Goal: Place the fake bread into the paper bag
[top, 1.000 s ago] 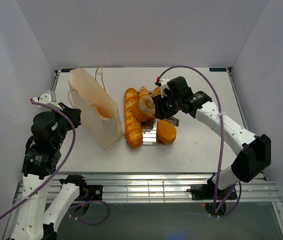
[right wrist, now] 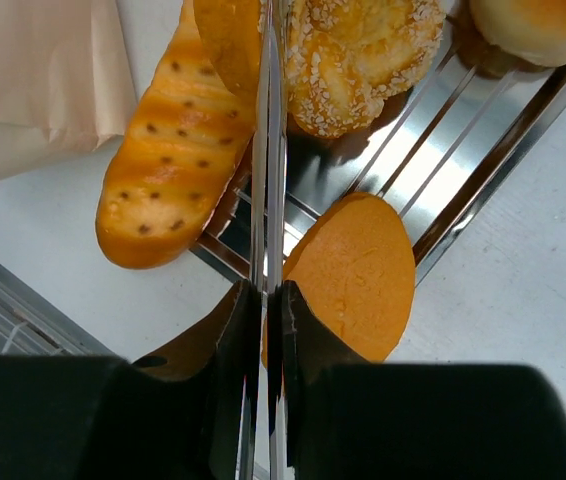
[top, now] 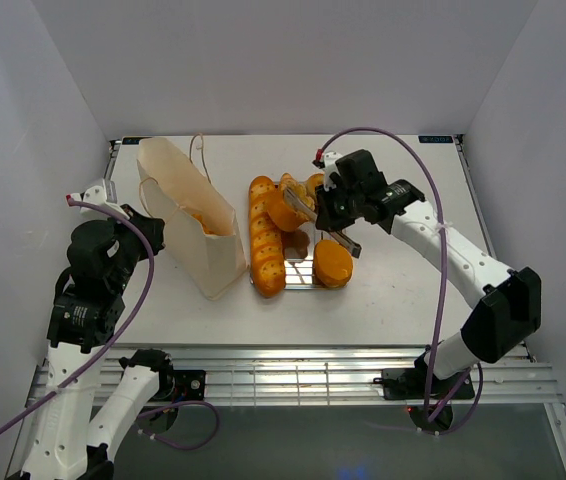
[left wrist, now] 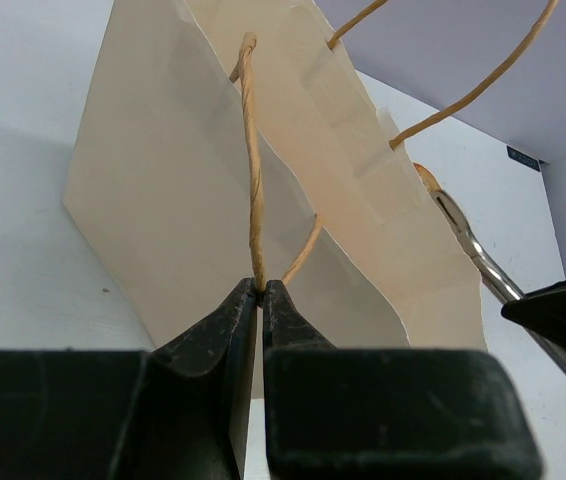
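Note:
My left gripper is shut on a twisted handle [left wrist: 253, 150] of the tan paper bag [left wrist: 178, 170]. The bag [top: 213, 262] stands open at the left, with orange bread [top: 203, 222] showing inside. Metal tongs [right wrist: 260, 220] are in my right gripper, shut on them. The tongs' arms lie close together, their far ends among the bread. Beside them are an orange slice [right wrist: 225, 50] and sesame bread [right wrist: 335, 70]; whether the tongs pinch either cannot be told. A long loaf [right wrist: 168, 155] and another round slice [right wrist: 358, 275] lie nearby.
The bread lies on a metal rack [top: 303, 284] in the middle of the table. A pale bun [right wrist: 548, 30] sits at its far side. Clear table lies right of the rack. Side walls bound the workspace.
My right gripper moved toward the back and right. The tongs now lie across the orange slice and sesame bread. The left arm and bag look almost still.

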